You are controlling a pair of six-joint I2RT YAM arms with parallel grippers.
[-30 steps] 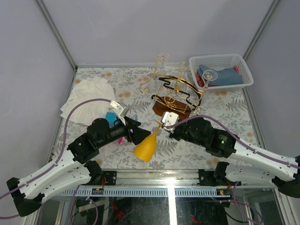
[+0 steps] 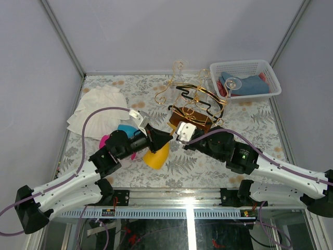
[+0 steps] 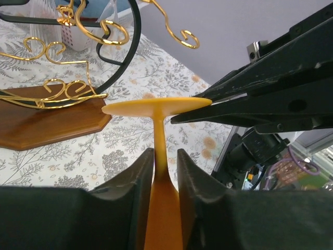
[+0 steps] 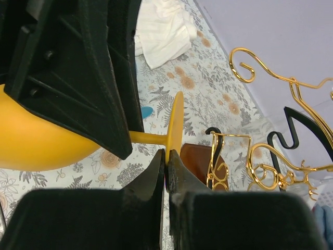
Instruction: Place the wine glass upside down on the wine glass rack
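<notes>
The yellow wine glass (image 2: 157, 156) is held in the air in front of the rack, its bowl slanting down toward the front left in the top view. In the right wrist view my right gripper is shut on the thin edge of its round foot. My left gripper has a finger on either side of the stem where it meets the bowl; a small gap shows beside the stem, so the fingers are partly open. The gold and black wine glass rack (image 2: 200, 101), with a brown wooden base (image 2: 190, 121), stands just behind both grippers.
Clear glasses (image 2: 232, 84) hang or stand around the rack. At the back right lies a white basket (image 2: 242, 67) with blue and red cloth. A white cloth (image 2: 99, 112) and blue and pink items are at left. The front middle is free.
My left gripper has moved right and back from beside the bowl to around the stem. The glass has shifted slightly left; the right arm has moved only slightly.
</notes>
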